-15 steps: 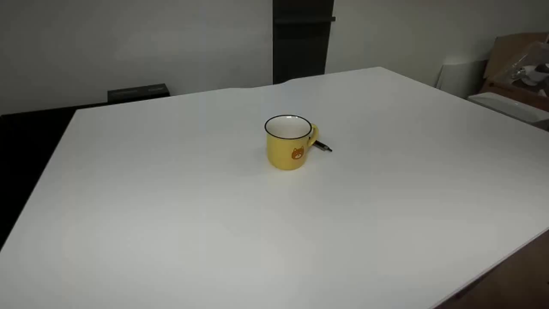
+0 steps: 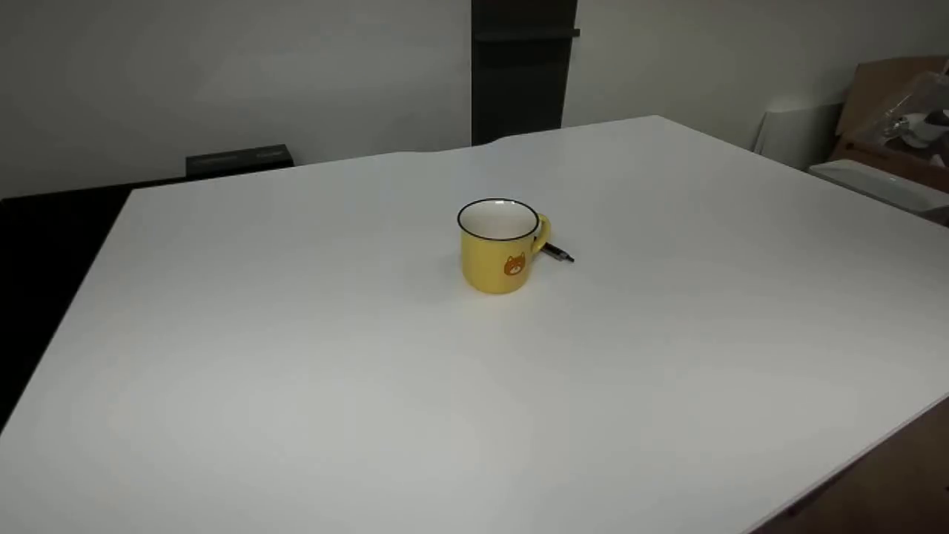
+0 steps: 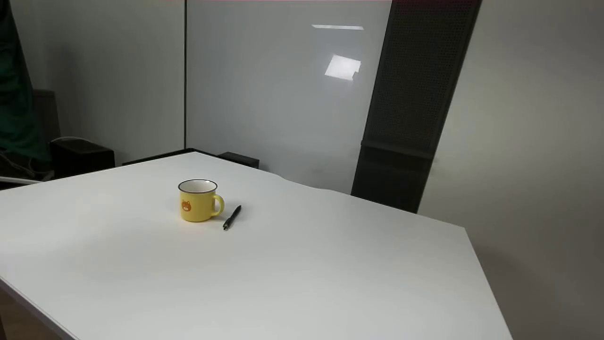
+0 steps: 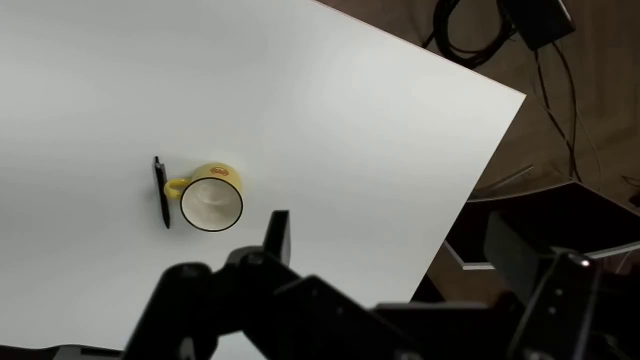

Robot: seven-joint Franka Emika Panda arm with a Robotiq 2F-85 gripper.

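Observation:
A yellow mug (image 2: 485, 264) with a black rim, white inside and an orange bear face stands upright on the white table. Beside its handle lies a dark pen (image 3: 232, 217); part of the pen is hidden behind the mug in exterior view 1. From above, in the wrist view, the mug (image 4: 211, 204) appears empty, with the pen (image 4: 162, 192) to its left. My gripper is open, its fingers wide apart and nothing between them. It is above the table, away from the mug, and neither exterior view shows it.
Apart from the mug and pen, the white table (image 2: 293, 383) is clear. Past its edge in the wrist view are cables and a black box (image 4: 535, 21) on the floor. A dark panel (image 3: 422, 85) stands behind the table.

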